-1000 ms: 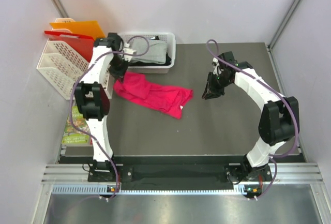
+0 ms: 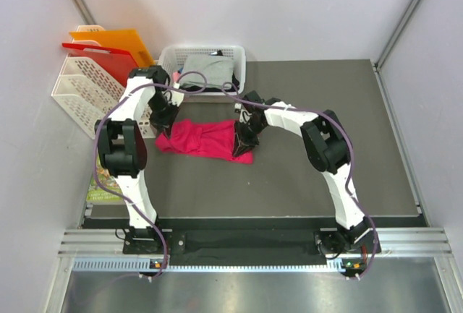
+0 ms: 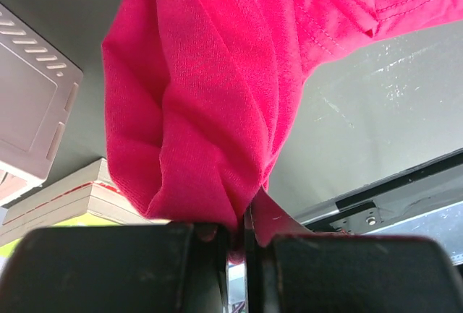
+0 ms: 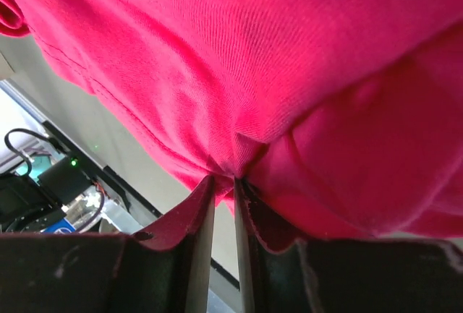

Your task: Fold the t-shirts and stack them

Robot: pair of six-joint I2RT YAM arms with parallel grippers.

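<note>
A red t-shirt (image 2: 206, 139) lies in a long bunched strip on the grey table, left of the middle in the top view. At its left end my left gripper (image 2: 168, 134) is shut on gathered cloth; in the left wrist view the red fabric (image 3: 210, 103) runs into the closed fingers. My right gripper (image 2: 237, 152) is over the shirt's right part. The right wrist view shows its fingertips (image 4: 206, 196) together, pinching a small fold of the red fabric (image 4: 173, 74).
A white basket (image 2: 241, 74) behind the shirt holds folded grey cloth (image 2: 208, 69) and something dark. White racks (image 2: 81, 89) with red and orange folders stand at the left, close to my left arm. Open table (image 2: 325, 103) spreads to the right.
My right arm has swung left from the open table onto the shirt and its gripper has taken hold. The left gripper has shifted slightly toward the front, still holding its end.
</note>
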